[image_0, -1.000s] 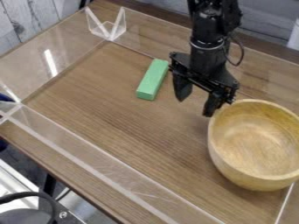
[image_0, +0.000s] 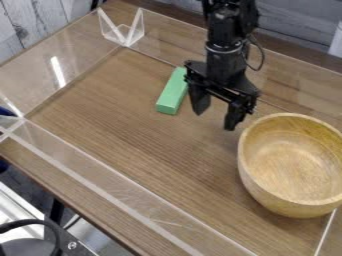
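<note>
My black gripper (image_0: 217, 103) is low over the tabletop at the upper middle, with its fingers spread open and nothing clearly between them. Just left of it lies a green block (image_0: 173, 90), long and upright in the picture, partly close behind the left finger. A large tan bowl (image_0: 289, 190) sits at the right, below and right of the gripper.
A clear plastic container (image_0: 122, 28) stands at the upper left. Dark cables and a round black part (image_0: 30, 245) are at the lower left corner. The middle and left of the wooden table are bare.
The gripper has shifted left, toward the green block, compared with a second ago. The block and bowl look essentially in place.
</note>
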